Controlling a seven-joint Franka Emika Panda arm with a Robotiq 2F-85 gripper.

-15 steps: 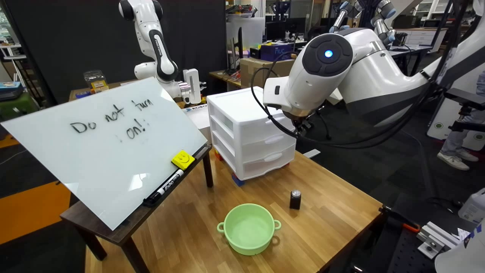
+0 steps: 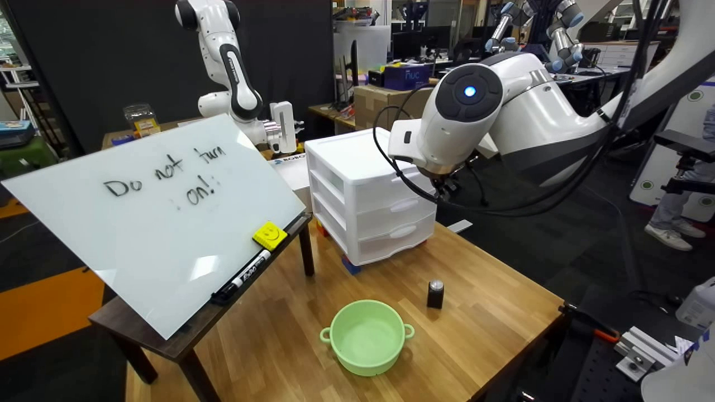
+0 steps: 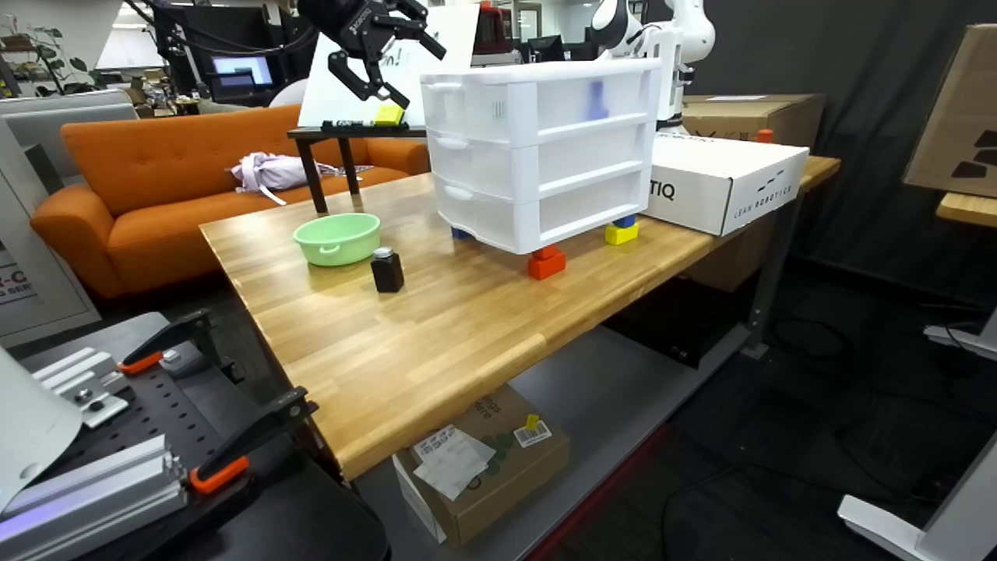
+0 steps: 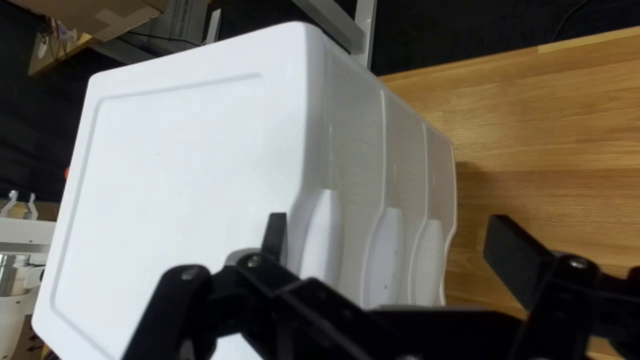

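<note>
My gripper is open with nothing between its fingers. In the wrist view, one finger (image 4: pixel 276 237) overlaps the top of the white drawer cabinet (image 4: pixel 180 162), and the other finger (image 4: pixel 510 258) lies over the wooden table in front. Between them appear the three drawer handles, the top handle (image 4: pixel 322 237) closest to the left finger. Exterior view 2 puts the gripper (image 3: pixel 416 70) near the cabinet's upper front edge, but contact cannot be judged. All three drawers look closed. The arm mostly hides the gripper in exterior view 1.
A green two-handled bowl (image 2: pixel 367 338) and a small dark shaker (image 2: pixel 435 295) stand on the table before the cabinet. To the left is a tilted whiteboard (image 2: pixel 167 201) with a yellow eraser (image 2: pixel 270 235) and marker (image 2: pixel 251 267). Bare table (image 2: pixel 482 301) lies right of the shaker.
In exterior view 1 the arm has shifted a little left and its wrist joint sits slightly lower. The cabinet, bowl, shaker and whiteboard have not moved.
</note>
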